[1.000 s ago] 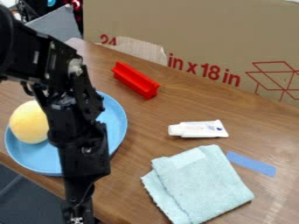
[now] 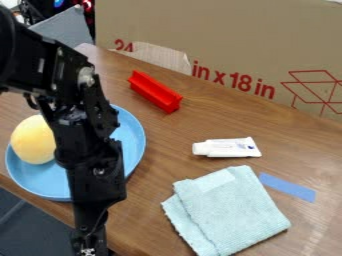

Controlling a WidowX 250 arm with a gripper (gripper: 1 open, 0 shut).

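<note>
My black gripper (image 2: 88, 232) hangs low at the lower left, in front of a blue plate (image 2: 40, 178), with its lower end near the table's front edge. It is open as far as it shows, though the fingertips are dark and hard to make out. A pale yellow round object (image 2: 34, 138) sits on the plate to the left of the arm. The arm hides the middle of the plate.
A red object (image 2: 154, 92) lies behind the plate. A white tube (image 2: 227, 147), a folded pale cloth (image 2: 226, 211) and a blue strip (image 2: 287, 187) lie to the right. A cardboard box (image 2: 234, 40) stands at the back.
</note>
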